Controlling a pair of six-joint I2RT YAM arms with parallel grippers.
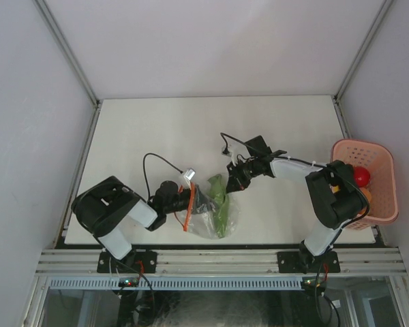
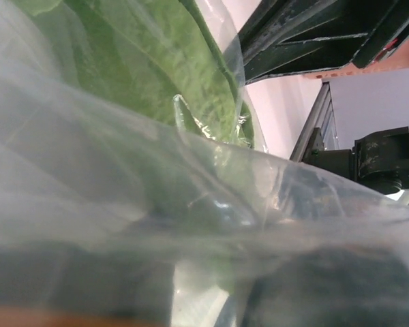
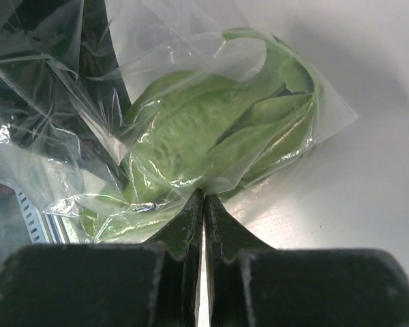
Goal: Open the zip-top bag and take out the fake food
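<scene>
A clear zip-top bag (image 1: 203, 223) with an orange zip strip (image 1: 189, 206) lies near the front middle of the table. Inside is a green leafy fake food piece (image 1: 220, 208), its leaf filling much of the right wrist view. From the left, my left gripper (image 1: 208, 203) reaches past the orange strip into the bag; its dark fingers (image 2: 327, 289) look apart behind the cloudy film. My right gripper is shut, its tips at the bag's right edge beside the leaf. Whether any film is pinched between them cannot be made out.
At the far right stands a pink basket (image 1: 390, 178) holding a red ball-like piece (image 1: 361, 176) and some orange ones. The back half of the white table (image 1: 191, 122) is clear.
</scene>
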